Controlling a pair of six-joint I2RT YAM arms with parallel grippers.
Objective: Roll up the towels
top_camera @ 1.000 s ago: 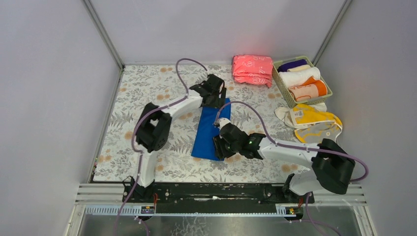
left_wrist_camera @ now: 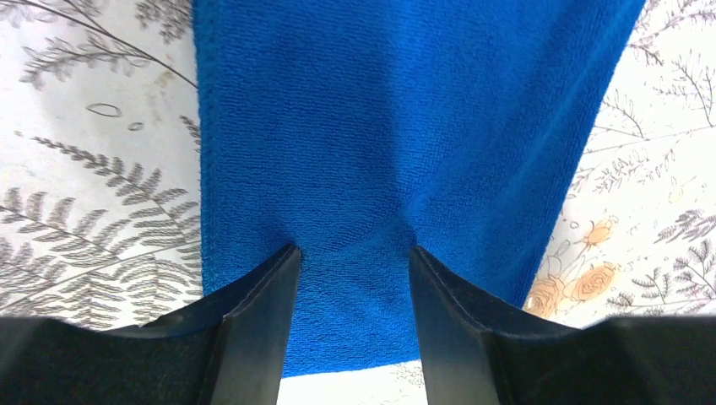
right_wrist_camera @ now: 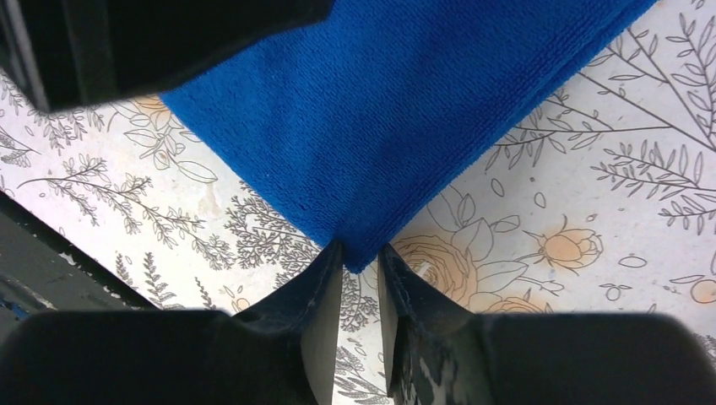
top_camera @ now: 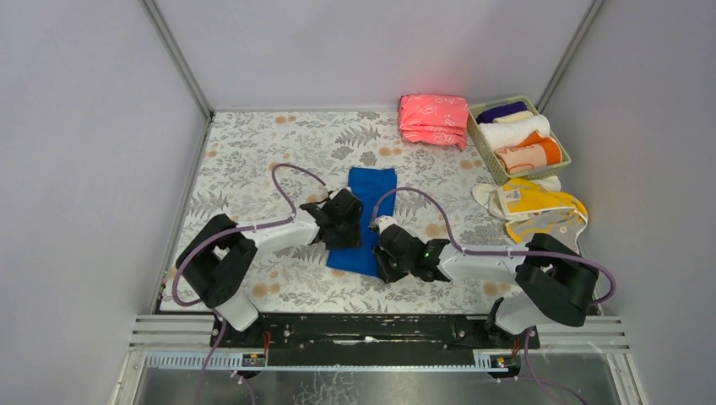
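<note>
A blue towel (top_camera: 370, 181) lies lengthwise on the floral mat, slightly creased. My left gripper (top_camera: 346, 236) is low over its lower left part; in the left wrist view its fingertips (left_wrist_camera: 283, 261) rest on the cloth, apart, with a crease between them, and whether they pinch it is unclear. My right gripper (top_camera: 384, 266) is at the near right corner; in the right wrist view its fingers (right_wrist_camera: 325, 295) are closed on that corner of the towel (right_wrist_camera: 405, 118).
Folded pink towels (top_camera: 432, 118) lie at the back. A basket (top_camera: 567, 162) of rolled towels stands at the back right, with yellow-and-white cloths (top_camera: 532, 211) below it. The mat's left part is clear.
My left gripper has come down from the towel's far end toward its near left part. My right gripper has shifted slightly at the near right corner.
</note>
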